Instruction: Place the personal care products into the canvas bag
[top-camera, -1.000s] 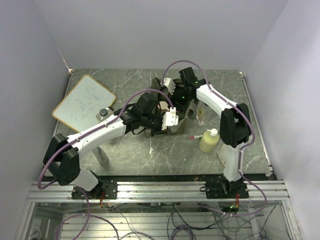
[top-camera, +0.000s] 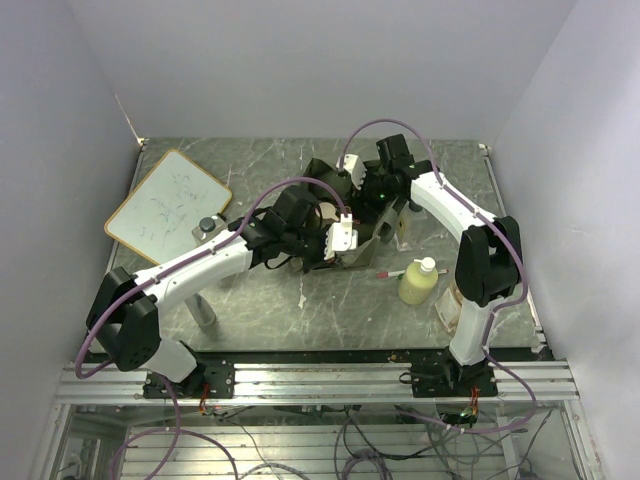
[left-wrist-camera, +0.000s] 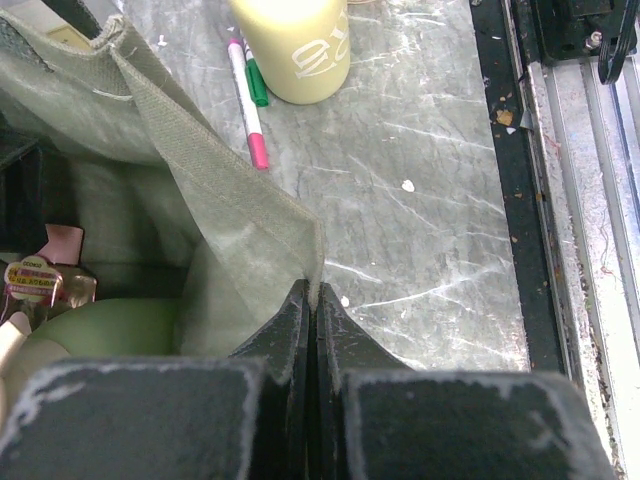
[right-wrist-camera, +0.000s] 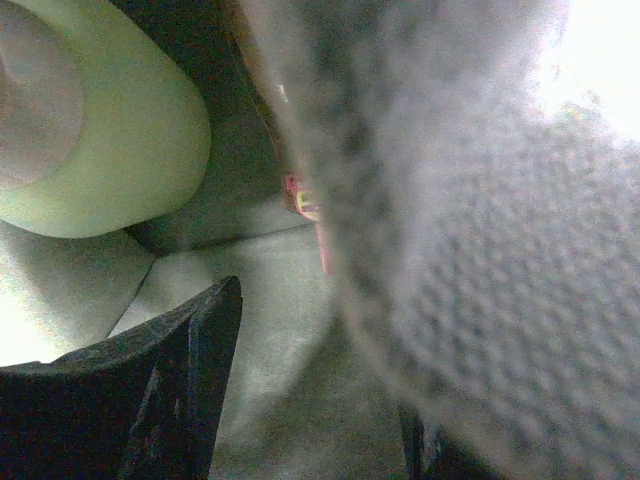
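The canvas bag (top-camera: 355, 255) stands open at the table's centre. In the left wrist view my left gripper is shut on the bag's rim (left-wrist-camera: 240, 215). My right gripper (top-camera: 375, 200) is down at the bag's back right; in the right wrist view grey canvas blurs much of it, and its fingers (right-wrist-camera: 150, 400) are partly hidden. Inside lie a green bottle, also at the left wrist view's bottom, and a small bottle with pink (left-wrist-camera: 50, 285). A yellow pump bottle (top-camera: 418, 285) stands outside, right of the bag.
Pink and green markers (left-wrist-camera: 248, 110) lie beside the pump bottle. A whiteboard (top-camera: 165, 205) lies at the back left. A silver can (top-camera: 200, 310) stands front left, other containers behind it. The front middle of the table is clear.
My right arm has shifted a little to the right over the bag's back part. The left arm has not visibly moved.
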